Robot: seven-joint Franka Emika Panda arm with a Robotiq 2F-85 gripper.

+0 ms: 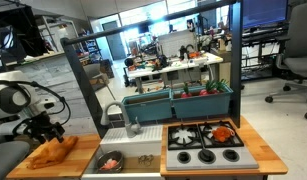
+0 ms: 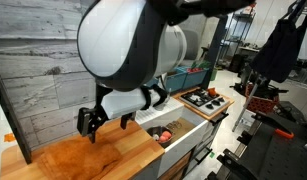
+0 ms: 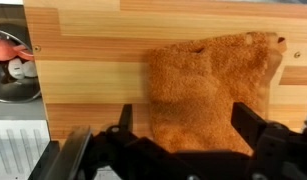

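Observation:
An orange-brown cloth lies spread, with a few creases, on the wooden counter. In exterior view 2 the same cloth rests at the counter's near end, under and in front of the arm. My gripper stands open above the cloth, its dark fingers to either side of the cloth's lower part in the wrist view. Nothing sits between the fingers. From exterior view 1 the gripper appears just over the cloth; the exact gap in height is hard to tell.
Beside the cloth is a sink bowl holding a few small items. A stove with a red-orange item on it stands further along, before a blue shelf. Bare wood lies between cloth and sink.

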